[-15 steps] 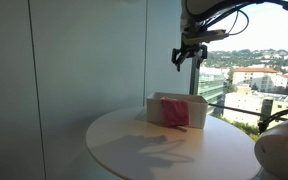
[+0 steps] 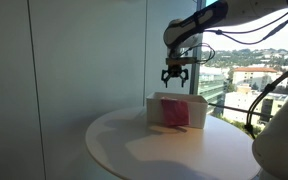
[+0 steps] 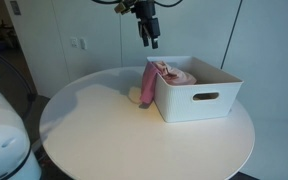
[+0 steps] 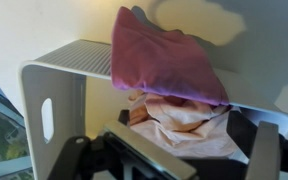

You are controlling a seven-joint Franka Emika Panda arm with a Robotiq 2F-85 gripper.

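A white bin (image 3: 196,104) stands on the round table, with a cut-out handle in its end wall. Over its rim hangs a dark pink cloth (image 2: 175,112), partly outside the bin. Inside lies a paler pink cloth (image 4: 189,127), bunched up. My gripper (image 2: 174,79) is above the bin, clear of it and of both cloths, its fingers apart. In the wrist view its dark fingers (image 4: 242,131) show at the lower edge, and nothing is seen held between them.
The white round table (image 2: 144,150) is bare in front of the bin. A pale wall (image 2: 89,65) rises behind it, and a window (image 2: 254,75) is to the right.
Over the last second my gripper has come down and to the left in exterior view 1, closer to the bin. Bin and cloth look unmoved.
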